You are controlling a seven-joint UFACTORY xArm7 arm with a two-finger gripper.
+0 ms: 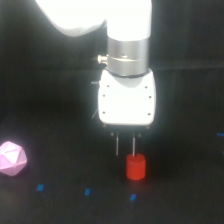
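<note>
A white gripper (126,153) hangs down from the arm, its two thin fingers spread apart with nothing seen between them. A small red cylinder (135,168) stands upright on the dark surface. In the picture, the cylinder sits below and a bit to the right of the gap. The right finger (134,145) lines up with the cylinder's top, while the left finger is clear to its left. Whether the right finger touches the cylinder, or is above or behind it, I cannot tell.
A pink many-faced ball (12,158) rests at the left edge. Small blue marks dot the dark surface, with one (87,191) at lower left and another (132,197) in front of the cylinder. Between ball and cylinder the surface is clear.
</note>
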